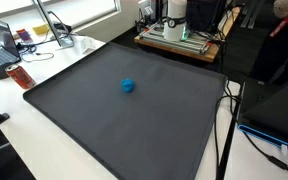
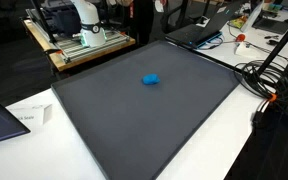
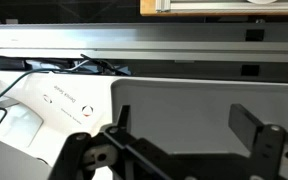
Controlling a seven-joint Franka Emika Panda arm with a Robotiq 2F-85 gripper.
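Note:
A small blue object [image 1: 128, 86] lies alone on the dark grey mat, beyond its middle in exterior view 1. In exterior view 2 the same blue object [image 2: 150, 79] sits in the far half of the mat; its exact shape is too small to tell. My gripper is open in the wrist view, its two dark fingers wide apart with only bare grey surface between them. The blue object is not in the wrist view, and I cannot make out the gripper in either exterior view.
Around the dark mat [image 1: 114, 125] runs a white table. An orange-red can [image 1: 21, 76] stands beyond its left edge, near a laptop [image 1: 4, 42]. Tangled black cables [image 2: 274, 88] lie at the right in exterior view 2. Most of the mat is clear.

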